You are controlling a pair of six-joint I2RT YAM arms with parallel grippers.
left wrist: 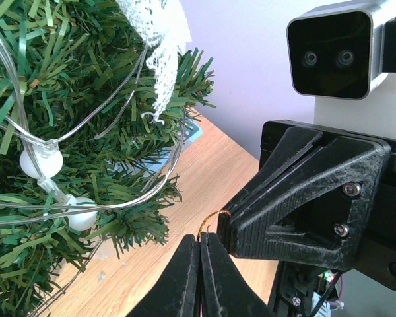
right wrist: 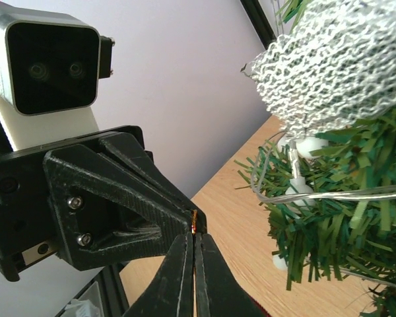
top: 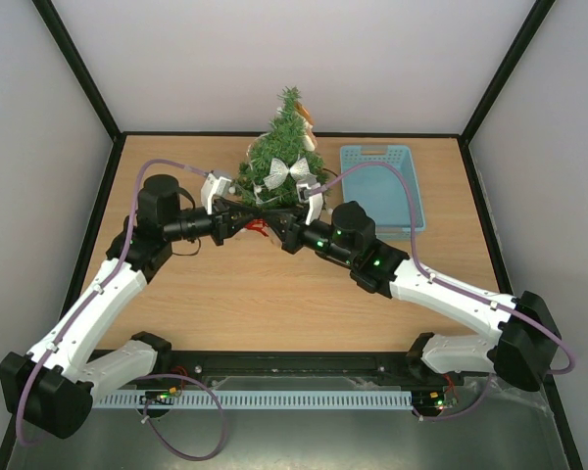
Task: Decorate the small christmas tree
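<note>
The small green Christmas tree [top: 284, 147] stands at the back middle, with a white mesh bow [top: 289, 172] on its front. Just in front of its lower branches, my two grippers meet nearly tip to tip. A thin gold cord [left wrist: 212, 217] runs between them. My left gripper is shut on one part of it, and my right gripper is shut with the same cord [right wrist: 194, 221] at its tips. Below the grippers a red ornament [top: 258, 226] shows in the top view, mostly hidden by them.
To the right of the tree stands a blue basket [top: 382, 186], apparently empty. Light strings with white bulbs [left wrist: 41, 161] wind through the branches close to my left gripper. The front of the wooden table [top: 274, 304] is clear.
</note>
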